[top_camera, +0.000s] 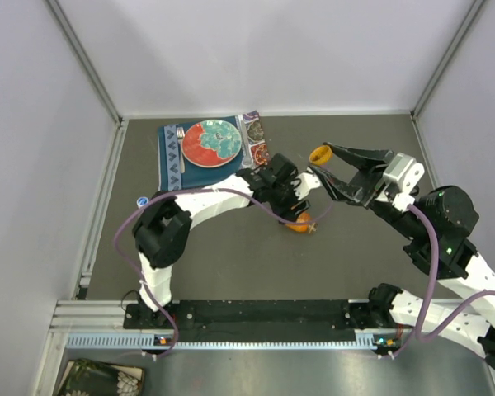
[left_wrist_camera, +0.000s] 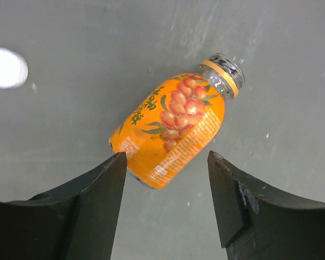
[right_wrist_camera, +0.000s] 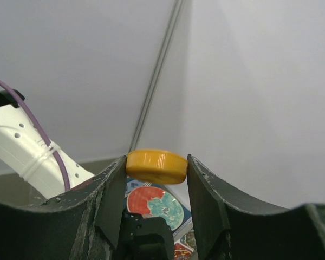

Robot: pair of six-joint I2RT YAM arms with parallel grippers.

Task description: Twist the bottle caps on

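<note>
An orange bottle (left_wrist_camera: 170, 127) with a berry label lies on its side on the table, its uncapped clear neck pointing up and to the right in the left wrist view. My left gripper stands open over its base end, fingertips spread on either side. From above, the bottle (top_camera: 299, 223) is partly covered by the left gripper. My right gripper is shut on an orange cap (right_wrist_camera: 156, 166), held high above the table; in the top view the cap (top_camera: 320, 155) shows its hollow side. A white cap (left_wrist_camera: 7, 67) rests on the table near the bottle.
A red and teal plate (top_camera: 211, 143) with a fork (top_camera: 181, 148) sits on a blue placemat (top_camera: 172, 173) at the back. A small blue and white round item (top_camera: 143, 201) is at the left edge. The table's front and right are largely clear.
</note>
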